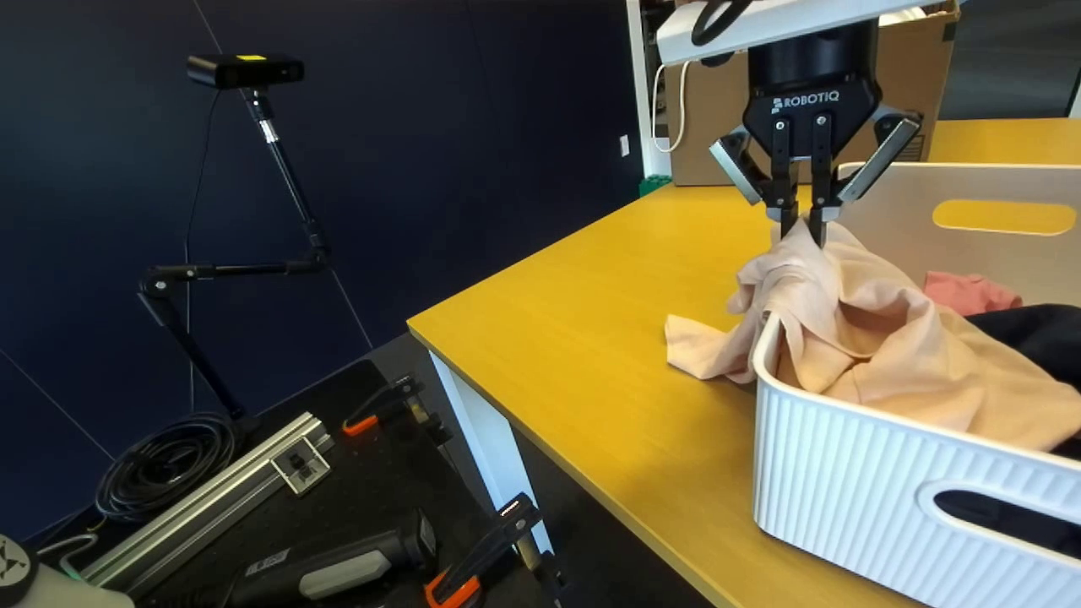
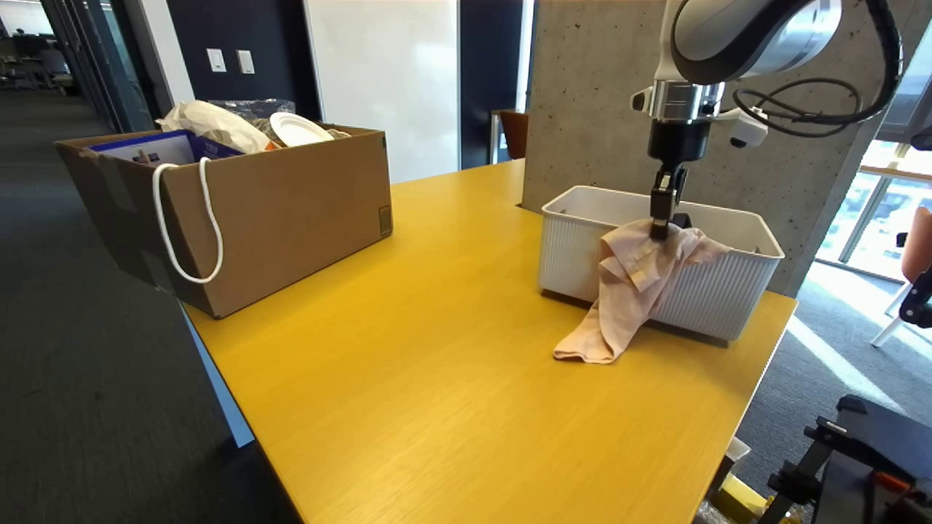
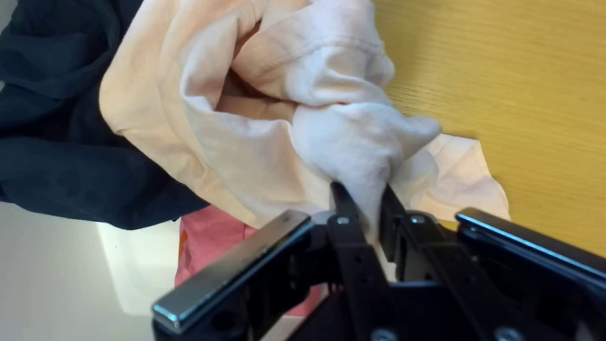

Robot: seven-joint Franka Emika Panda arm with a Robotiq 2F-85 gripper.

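Note:
Pinched between the fingertips of my gripper (image 1: 803, 238) is a fold of pale peach cloth (image 1: 912, 355). That cloth drapes over the end rim of a white ribbed basket (image 1: 851, 476): part lies inside, and a tail rests outside on the table. In the wrist view the gripper is shut on the bunched peach cloth (image 3: 341, 130). Exterior view 2 shows the cloth (image 2: 625, 292) hanging down the basket's (image 2: 572, 253) outer wall onto the tabletop. Inside the basket lie a dark navy cloth (image 3: 68, 142) and a pink-red cloth (image 3: 210, 238), partly hidden.
A cardboard box (image 2: 297, 218) filled with assorted items stands at the other end of the yellow table (image 2: 419, 375). Between box and basket the tabletop is bare. Behind the basket rises a concrete pillar (image 2: 594, 105).

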